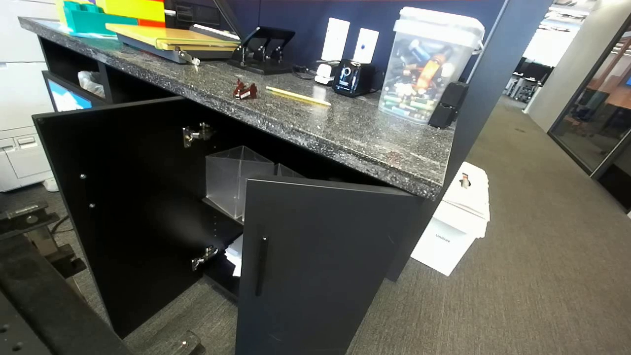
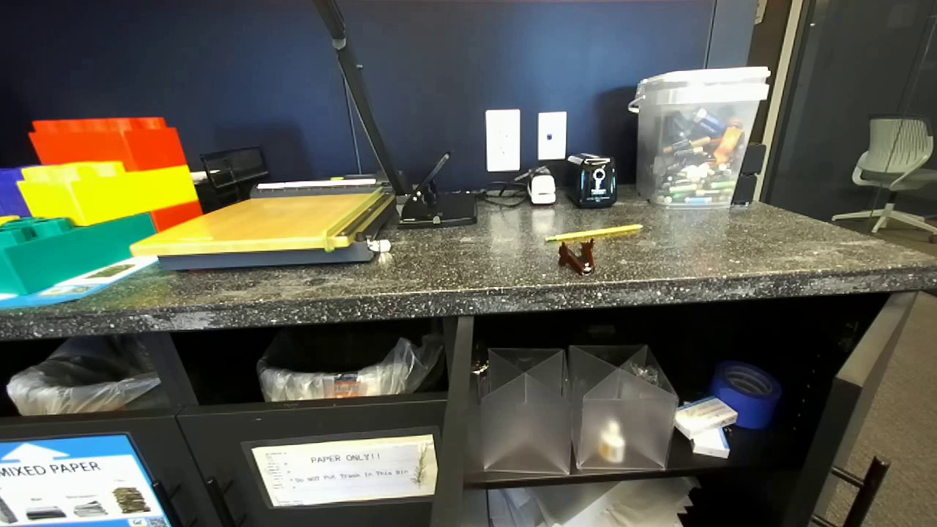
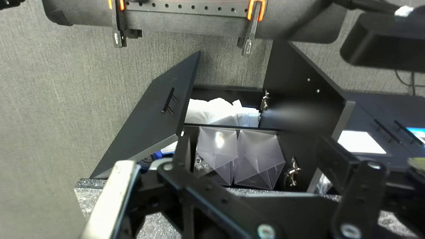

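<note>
In the wrist view my gripper is open, its dark fingers wide apart, with no object held between them. Beyond them is an open black cabinet whose two doors stand ajar: one with its handle side showing (image 3: 155, 107), the other showing its inner face (image 3: 302, 87). Two clear angular bins (image 2: 525, 430) sit side by side on the cabinet shelf. On the speckled counter (image 2: 492, 281) lie a dark red staple remover (image 2: 577, 258) and a yellow pencil (image 2: 594, 233). Neither exterior view shows the gripper.
A tub of batteries, a black sharpener (image 2: 592, 181), a hole punch (image 2: 439, 209) and a yellow paper trimmer (image 2: 263, 224) stand along the counter. Blue tape (image 2: 744, 394) and small boxes (image 2: 705, 416) are on the shelf. The counter's front right is clear.
</note>
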